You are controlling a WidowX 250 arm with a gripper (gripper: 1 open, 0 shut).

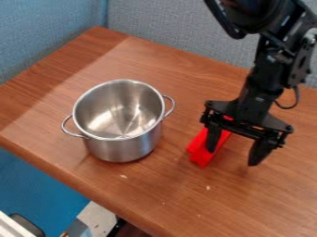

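Observation:
A red elongated object [199, 149] lies on the wooden table [136, 194], right of a steel two-handled pot [117, 120] that looks empty. My black gripper [236, 146] is open and lowered over the red object, one finger over it and hiding part of it, the other to the right over bare table. Whether they touch it cannot be told.
A blue-grey padded wall stands behind and left of the table. The table is clear at the back left and along the front right. Below the table's front-left edge some pale equipment shows.

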